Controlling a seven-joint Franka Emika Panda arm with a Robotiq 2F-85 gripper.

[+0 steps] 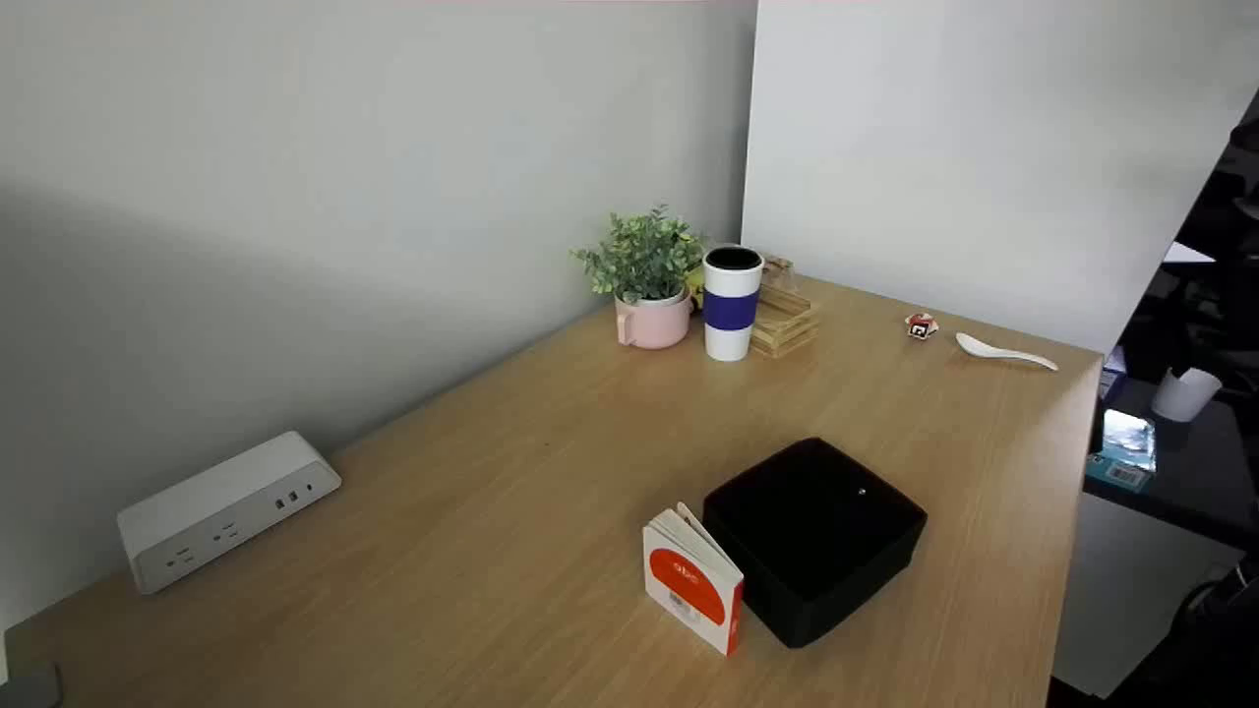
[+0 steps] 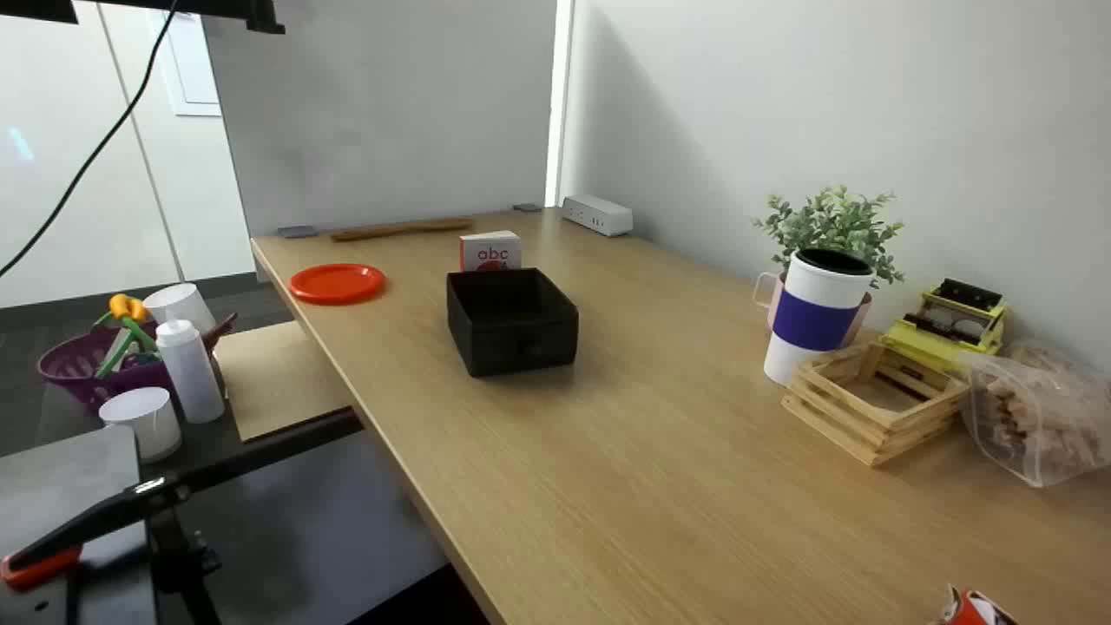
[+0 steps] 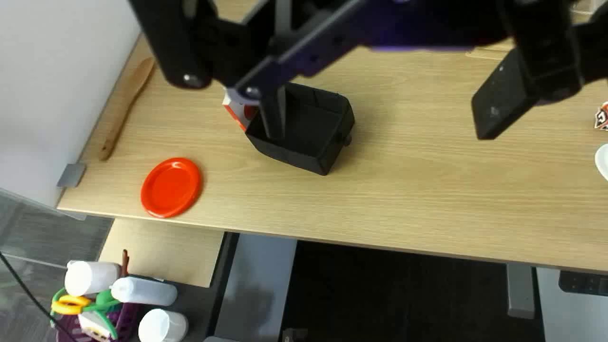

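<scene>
My gripper is open above the table in the wrist view, its two dark fingers wide apart, with part of a black box and bare tabletop seen between them. Neither exterior view shows its fingers. A black open box stands on the table and looks empty; the left finger partly covers it in the wrist view. Against one side of the box, or very close to it, a small white and red abc book stands upright. Near the table edge lies a red plate with nothing on it.
By the wall stand a white and purple cup, a potted plant, a wooden crate and a plastic bag. A white spoon, a small red-white item and a wooden utensil lie apart. The table's middle is clear.
</scene>
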